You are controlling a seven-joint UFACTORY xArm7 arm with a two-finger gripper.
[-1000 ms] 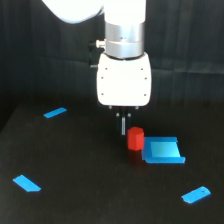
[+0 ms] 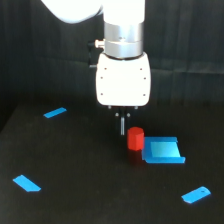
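Observation:
In the camera view, a small red block (image 2: 136, 140) is on the dark table, at the left edge of a light-blue square (image 2: 162, 149). My white gripper (image 2: 124, 129) points down from above, its thin dark fingers just left of the block as seen here. Whether those fingers are apart or closed is too small to make out. I see no clear gap between the block and the blue square, and cannot tell if they touch.
Blue tape strips lie flat at the back left (image 2: 55, 112), front left (image 2: 26, 183) and front right (image 2: 196, 195). Dark cloth hangs behind the table. The front middle and left of the table are otherwise clear.

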